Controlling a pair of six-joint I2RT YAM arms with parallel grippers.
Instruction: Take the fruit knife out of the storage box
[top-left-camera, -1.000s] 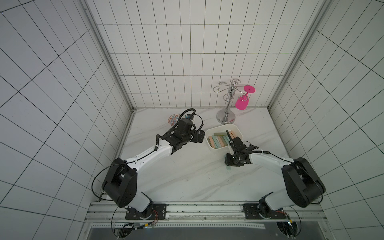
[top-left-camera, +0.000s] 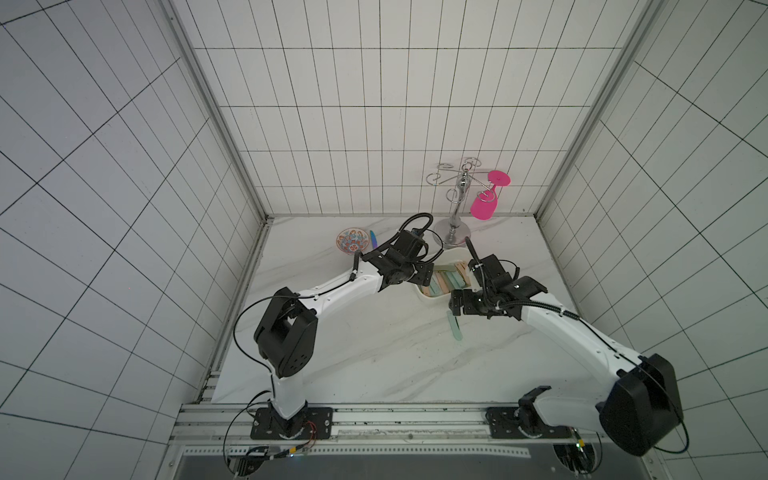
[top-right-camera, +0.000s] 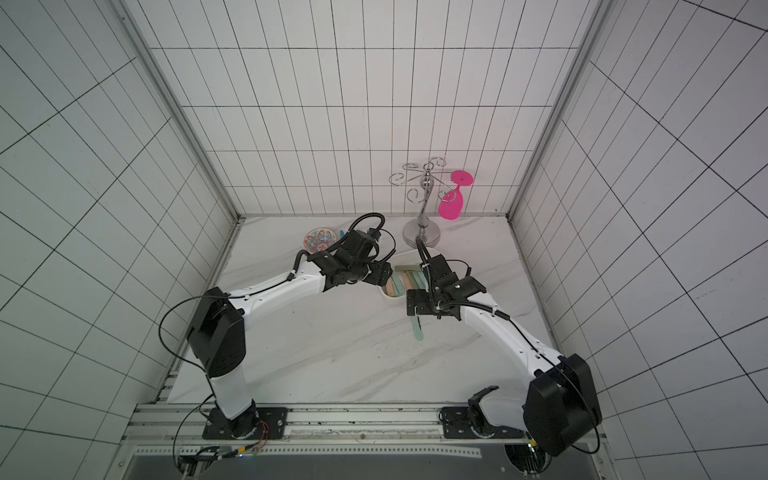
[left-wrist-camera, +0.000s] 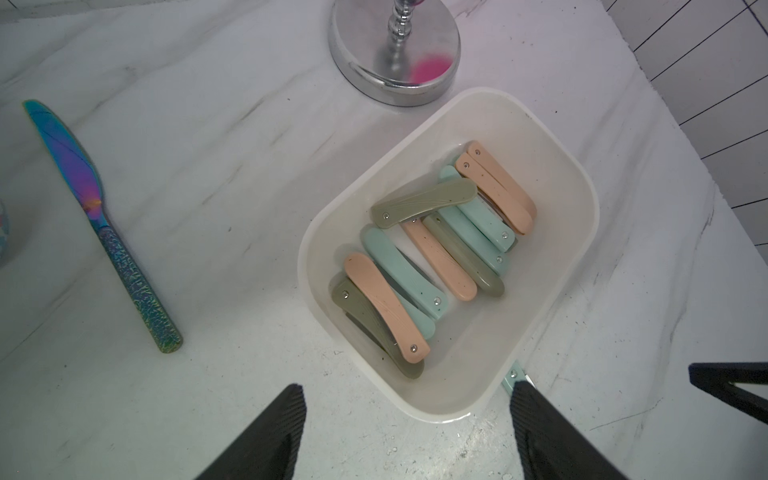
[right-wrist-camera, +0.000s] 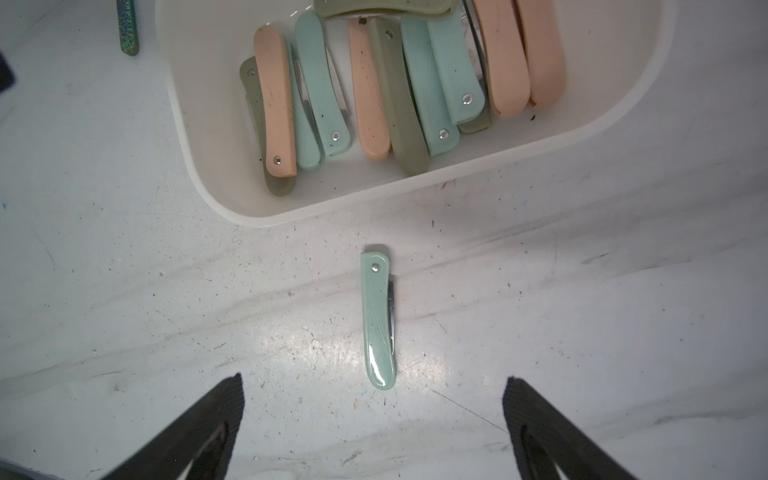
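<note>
A cream storage box (left-wrist-camera: 318, 300) holds several folding fruit knives in pink, mint and olive (right-wrist-camera: 394, 96). A single mint knife (right-wrist-camera: 377, 320) lies on the table just in front of the box. My left gripper is over the front-left part of the box, open, with nothing between its fingers. My right gripper is raised over the mint knife on the table, open and empty, to the front-right of the box.
A metal stand (top-left-camera: 452, 232) with a pink glass (top-left-camera: 484, 206) is behind the box. A rainbow knife (left-wrist-camera: 128, 272) and a patterned round item (top-left-camera: 352, 240) lie left of it. The table's front left is clear.
My right gripper has risen off the mint knife, which lies uncovered on the table. My left gripper has moved right, over the box.
</note>
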